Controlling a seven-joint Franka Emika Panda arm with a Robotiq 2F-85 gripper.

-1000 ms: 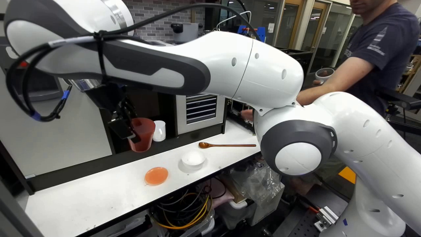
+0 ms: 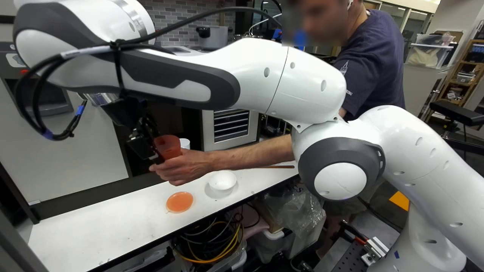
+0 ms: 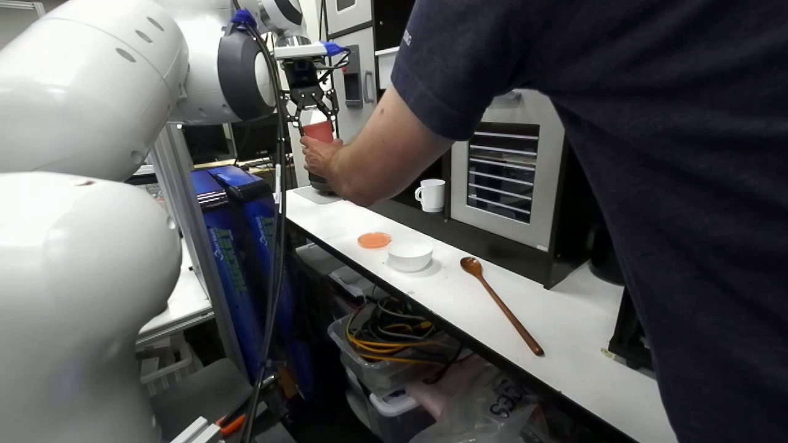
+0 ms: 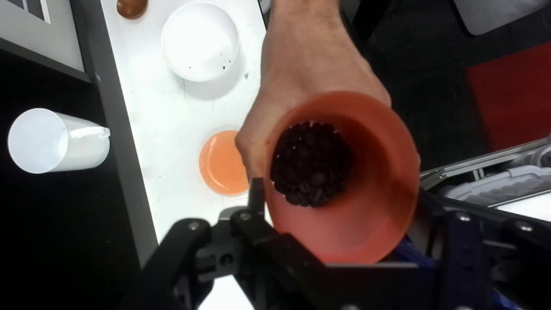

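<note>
A translucent red cup (image 4: 372, 206) is between the fingers of my gripper (image 2: 153, 147), which is shut on it above the white shelf. Dark beans (image 4: 310, 162) lie inside the cup, gathered on one side in the wrist view. A person's hand (image 2: 183, 167) is wrapped around the same cup from the shelf side. In exterior view 2 the red cup (image 3: 319, 132) shows between my gripper (image 3: 316, 127) and that hand. A white bowl (image 2: 222, 180) stands on the shelf, with a few dark specks in it, and an orange disc (image 2: 179, 202) lies beside it.
The person's arm (image 3: 391, 147) reaches across the shelf. A wooden spoon (image 3: 502, 306) lies right of the bowl, and a white mug (image 3: 432, 195) is at the dark back ledge. The shelf's left end (image 2: 77, 235) is clear in exterior view 1.
The person has stepped closer, and a hand now grasps the cup. My arm has shifted only slightly. Bowl, disc and spoon have stayed in place.
</note>
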